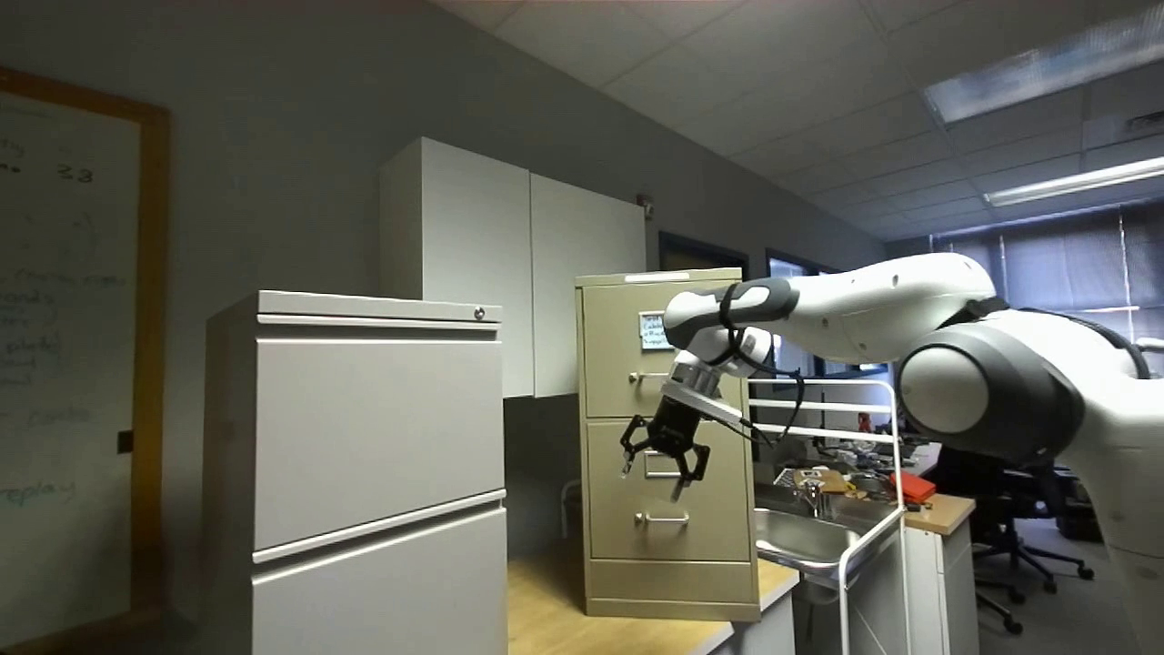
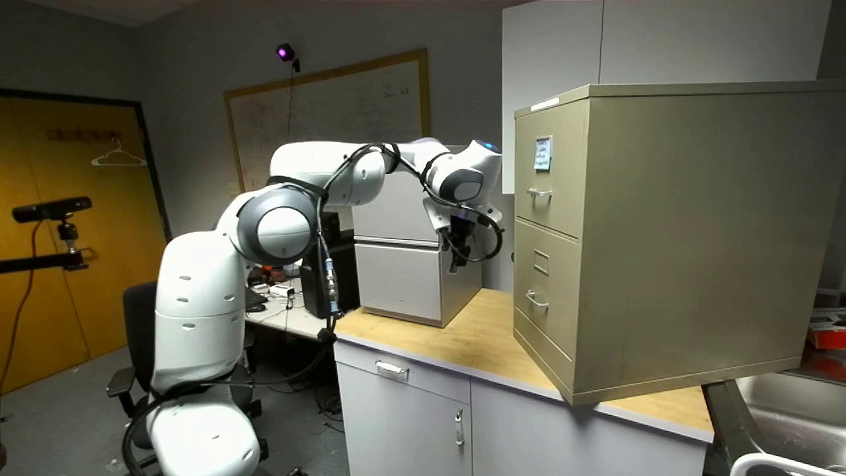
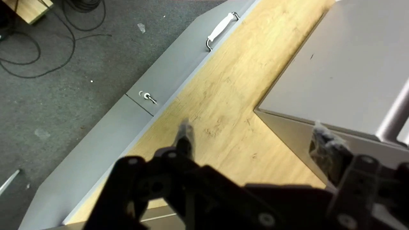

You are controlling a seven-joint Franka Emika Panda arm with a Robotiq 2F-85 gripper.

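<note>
My gripper [image 1: 656, 476] is open and empty, hanging in front of the beige filing cabinet [image 1: 720, 546] in exterior view 1. Seen in exterior view 2, the dark gripper [image 2: 457, 262] is in the air above the counter, with the beige cabinet [image 2: 698, 238] to its right and the grey cabinet [image 2: 396, 281] behind it. From the wrist, the two fingertips of the gripper stand wide apart above the wooden counter top [image 3: 230, 92]. The right finger [image 3: 329, 149] overlaps the grey cabinet [image 3: 368, 65] in that view; contact cannot be judged.
Below the counter are a drawer with a handle [image 2: 392, 369] and a door with a handle [image 2: 459, 426]. A metal sink [image 1: 807, 535] and a white rack [image 1: 897, 458] lie to the right. The counter between the two cabinets is clear.
</note>
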